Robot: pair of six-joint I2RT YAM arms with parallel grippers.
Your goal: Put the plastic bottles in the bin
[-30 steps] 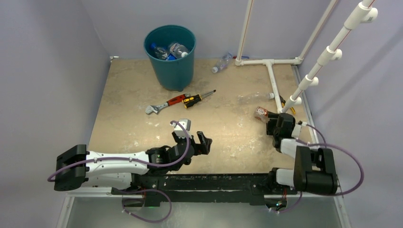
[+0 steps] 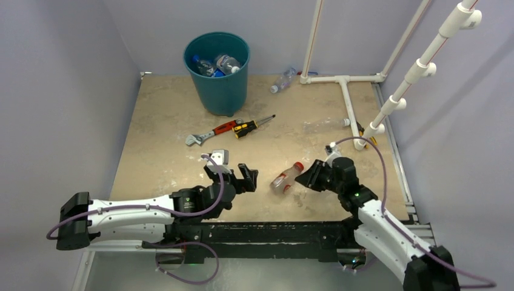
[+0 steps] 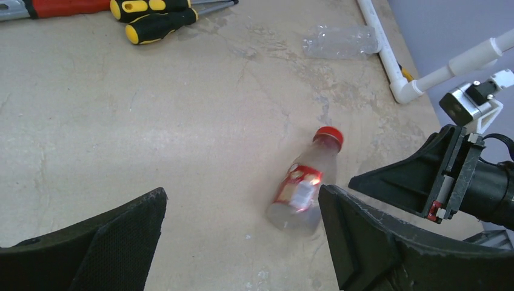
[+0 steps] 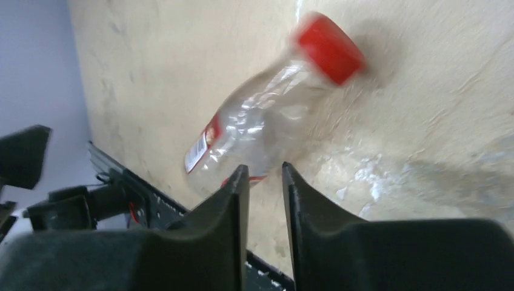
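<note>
A bottle with red cap and label (image 2: 282, 179) is at mid front, just left of my right gripper (image 2: 308, 177); in the right wrist view (image 4: 260, 121) it is beyond the fingertips, which are close together. I cannot tell what, if anything, they hold. My left gripper is open, the bottle beyond its right finger. A clear bottle (image 2: 324, 126) lies by the white pipe, another (image 2: 282, 83) at the back. The teal bin (image 2: 215, 97) at back left contains several bottles.
An adjustable wrench (image 2: 200, 137) and screwdrivers (image 2: 245, 129) lie in front of the bin. A white pipe frame (image 2: 345, 97) stands at the back and right. The left part of the table is otherwise clear.
The red-capped bottle and my right gripper have moved left and toward the front from beside the pipe. My left gripper has shifted slightly left.
</note>
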